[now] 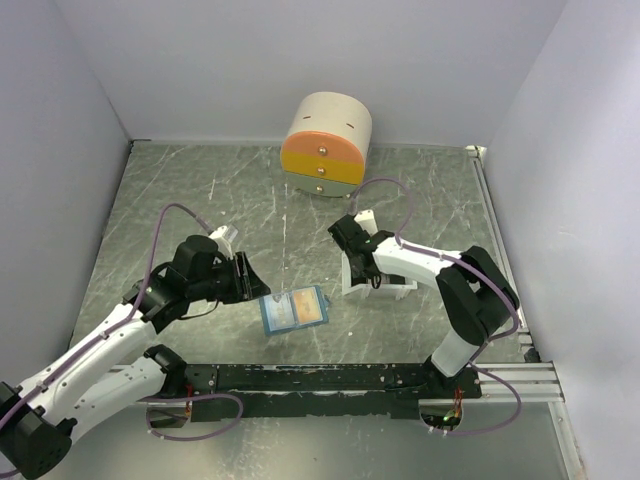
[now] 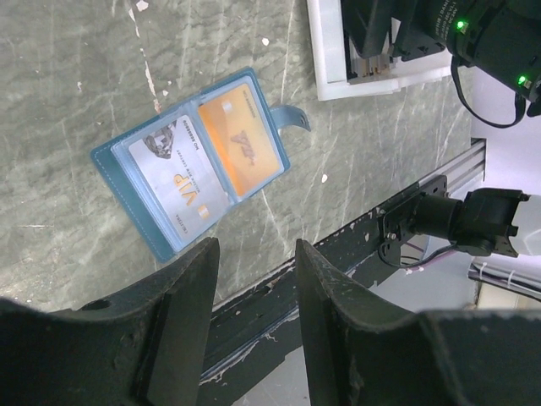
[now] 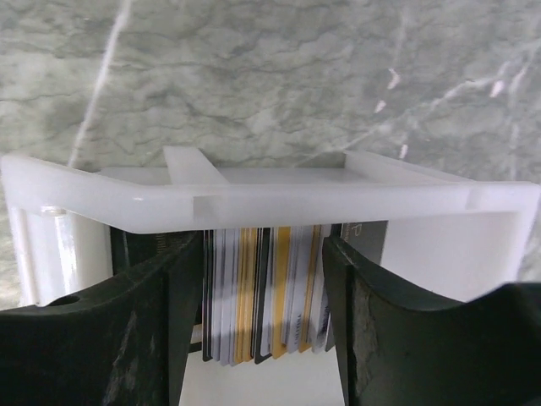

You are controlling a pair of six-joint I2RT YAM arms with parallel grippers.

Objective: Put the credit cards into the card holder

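Note:
The blue card holder (image 2: pixel 127 193) lies open and flat on the table. A white VIP card (image 2: pixel 179 176) shows in its left pocket, an orange card (image 2: pixel 243 139) in its right one. To its right is a white box (image 3: pixel 338 205) with a row of upright cards (image 3: pixel 264 296), dark, grey and yellow-edged. My right gripper reaches into this box, its fingers apart on either side of the row; whether the pads press on the cards cannot be told. Above the table left of the holder, my left gripper (image 1: pixel 252 276) is open and empty.
At the back stands a rounded cabinet (image 1: pixel 328 145) with orange, yellow and green drawers. A dark card (image 3: pixel 144 247) sits left of the right gripper's row. The box's right end is empty. Bare table stretches behind the holder.

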